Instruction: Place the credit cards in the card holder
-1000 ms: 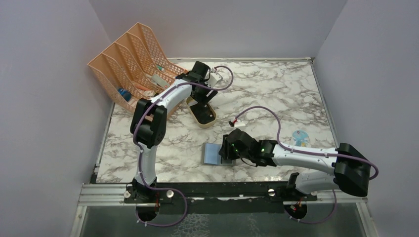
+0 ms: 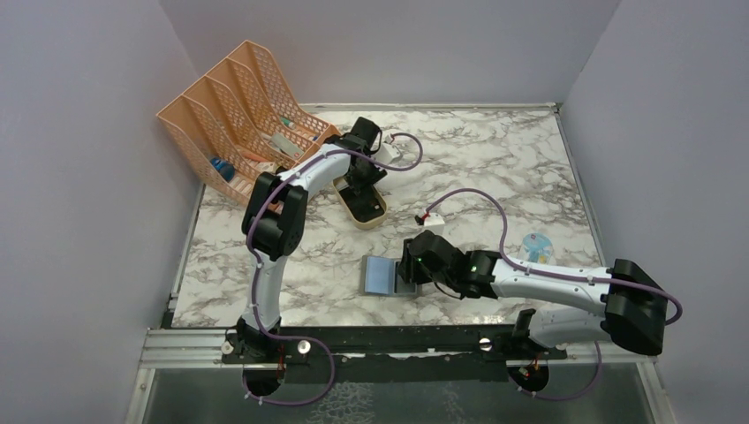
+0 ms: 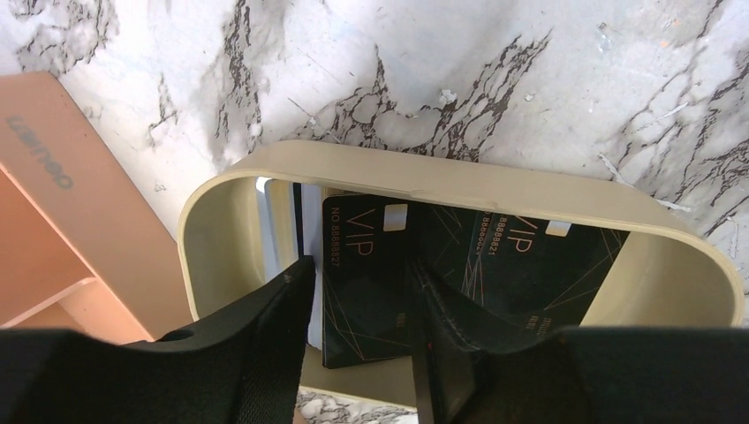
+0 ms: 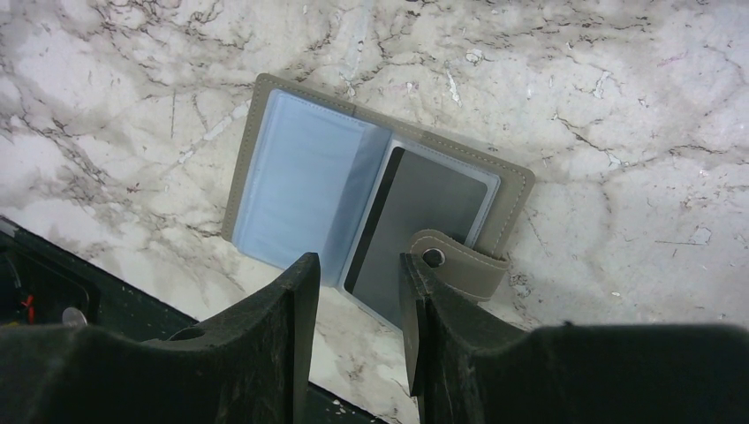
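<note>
Several black VIP cards (image 3: 366, 291) lie in a cream oblong box (image 3: 442, 174), with lighter card edges stacked at its left end. Over this box my left gripper hangs partly open, its fingertips apart and a black card visible below them, none clearly gripped. The card holder (image 4: 389, 190) lies spread open on the table, a light blue sleeve (image 4: 309, 168) on its left and a dark pocket (image 4: 415, 212) with a snap strap (image 4: 459, 263) on its right. Above the holder's near edge stands my right gripper, open and empty.
A peach basket (image 2: 238, 115) with several items stands beside the cream box at the back left. A blue round item (image 2: 537, 247) lies at the right. Marble table between and behind the arms is free.
The left gripper has come slightly toward the front, further over the cream box. My right arm has shifted a little to the right; the holder and box stayed put.
</note>
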